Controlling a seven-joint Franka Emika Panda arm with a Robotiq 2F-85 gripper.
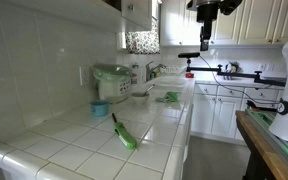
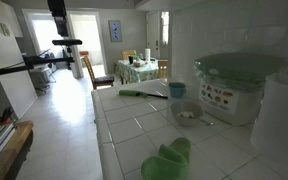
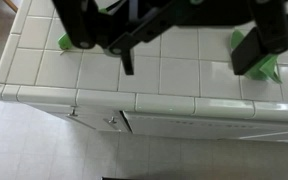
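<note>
My gripper hangs well above the counter's front edge, its two dark fingers spread wide in the wrist view with only tile visible between them. In exterior view 1 the gripper (image 1: 205, 46) is high at the upper right, pointing down. A long green object (image 1: 125, 134) with a dark end lies on the near counter. Farther along lies a crumpled green cloth (image 1: 168, 97); it is large in exterior view 2, where the cloth (image 2: 167, 162) sits in front. At the wrist view's right edge, the cloth (image 3: 269, 68) is partly covered by a finger.
A blue cup (image 2: 177, 90), a metal bowl (image 2: 186, 114) and a white container with a green lid (image 2: 230, 92) stand along the wall side. White tiled counter (image 1: 74, 150) is bare around the green object. A wooden surface (image 1: 267, 146) fills the lower right.
</note>
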